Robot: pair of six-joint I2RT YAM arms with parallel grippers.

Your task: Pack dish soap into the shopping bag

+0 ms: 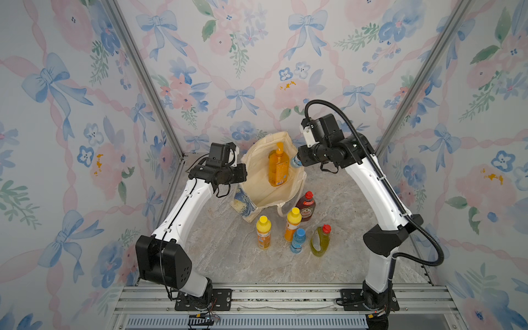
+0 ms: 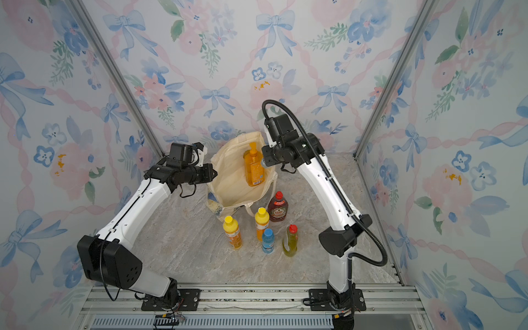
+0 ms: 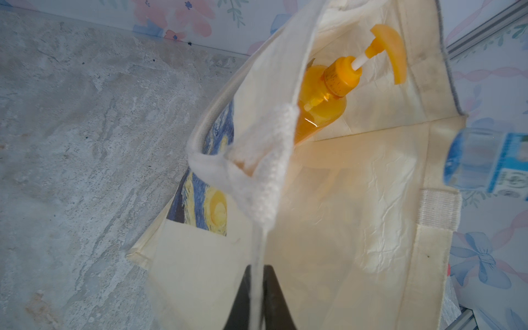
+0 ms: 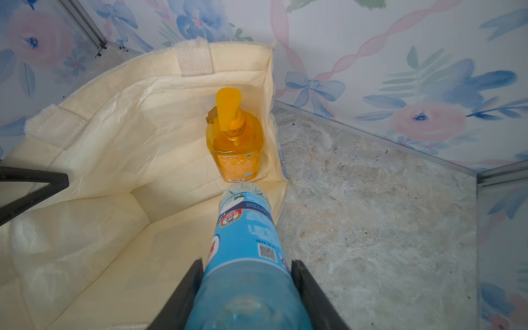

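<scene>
The cream shopping bag point(image 1: 258, 184) stands wide open at the middle back of the table. Inside it, upright at its right side, is an orange pump bottle of dish soap point(image 4: 236, 148). My left gripper is shut on the bag's rim, which runs up between its narrow fingers. A bottle with a blue label point(image 4: 247, 242) is gripped by my right gripper, cap end between the fingers. In the right wrist view its base points toward the soap. The top views show it high at the bag's right rim, mostly hidden by the gripper.
In front of the bag stand two yellow-capped bottles point(image 1: 264, 233), a small blue-capped bottle point(image 1: 298, 240), a dark red bottle point(image 1: 305, 208) and a green bottle point(image 1: 320, 241). Bare table lies right of the bag point(image 4: 379, 220).
</scene>
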